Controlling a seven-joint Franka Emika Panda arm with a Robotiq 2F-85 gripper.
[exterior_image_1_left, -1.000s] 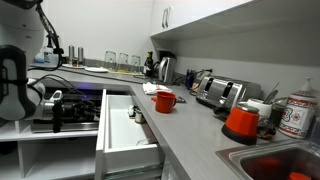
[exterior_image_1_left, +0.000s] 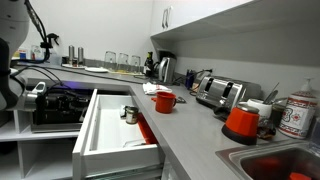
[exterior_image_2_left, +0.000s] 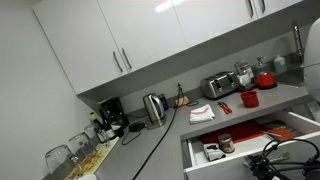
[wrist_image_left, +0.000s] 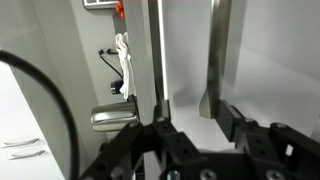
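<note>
A white drawer (exterior_image_1_left: 120, 160) stands pulled out below the grey counter, with a jar (exterior_image_1_left: 131, 115) and a reddish item inside it. Its interior also shows in exterior view 2, where the jar (exterior_image_2_left: 226, 143) lies near the left end. My gripper has its fingertips apart in the wrist view, facing pale panels and a long grey bar (wrist_image_left: 216, 45). The bar's lower end shows between the fingers, close to the right one; contact cannot be told. In exterior view 2 the dark gripper body is in front of the drawer.
On the counter (exterior_image_1_left: 205, 135) are a red mug (exterior_image_1_left: 165, 101), a toaster (exterior_image_1_left: 220, 92), a red-and-black kettle-like item (exterior_image_1_left: 241, 123) and a bottle (exterior_image_1_left: 296, 115). Several glasses stand at the back left. Open shelf space (exterior_image_1_left: 45, 155) lies left of the drawer.
Compared with a second ago, the drawer stands farther out, toward the left of exterior view 1. My arm has shifted left too. Compared with about a second ago, the drawer is pulled out further.
</note>
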